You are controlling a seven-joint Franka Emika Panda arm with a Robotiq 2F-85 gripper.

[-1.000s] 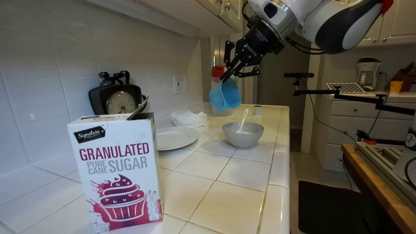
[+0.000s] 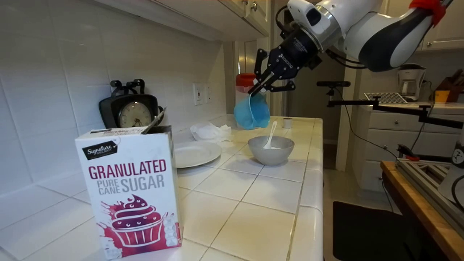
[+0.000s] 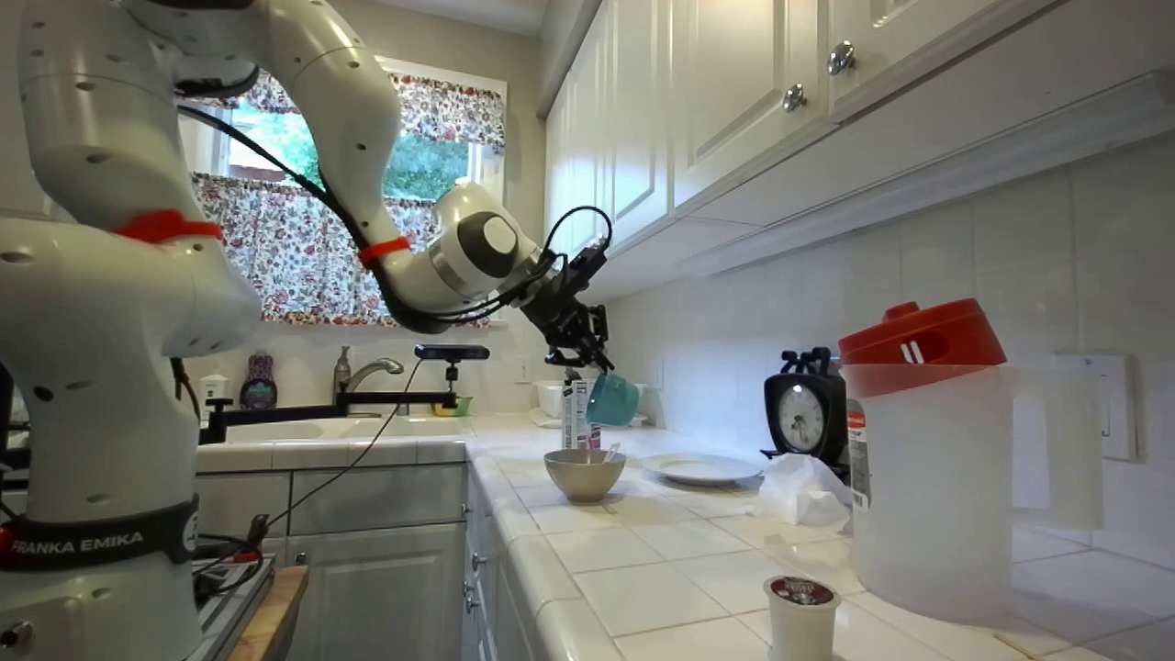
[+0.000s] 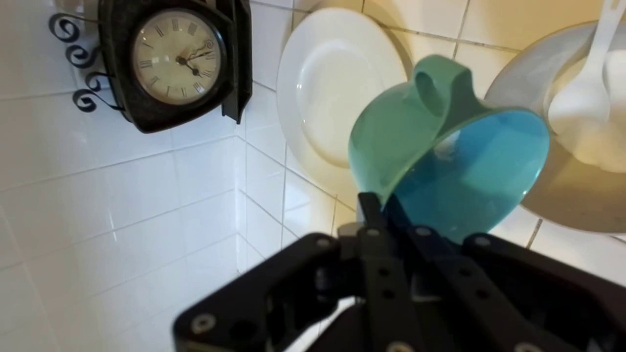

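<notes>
The blue-green cup (image 4: 405, 129) is tilted, its open mouth facing the grey bowl side in the wrist view. My gripper is shut on the cup's rim. In exterior view 1 the cup (image 2: 252, 112) hangs in the air above the counter, slightly left of the bowl. The grey bowl (image 2: 272, 151) stands upright on the tiles, with a white spoon (image 4: 587, 88) leaning in it. Pale powdery stuff (image 4: 592, 141) lies inside the bowl. Within the cup, only a small pale patch shows; no stream is visible leaving it.
A white plate (image 2: 198, 154) lies left of the bowl. Near the wall stand a black clock-like scale (image 3: 806, 408) and crumpled paper (image 3: 801, 492). A sugar box (image 2: 130, 191), a red-lidded container (image 3: 931, 474) and a small pod (image 3: 801, 622) also occupy the counter. Cabinets (image 3: 727, 99) overhang it.
The gripper and cup have moved slightly right and lower in exterior view 1, and the cup is tilted more. The bowl, plate and box have stayed put.
</notes>
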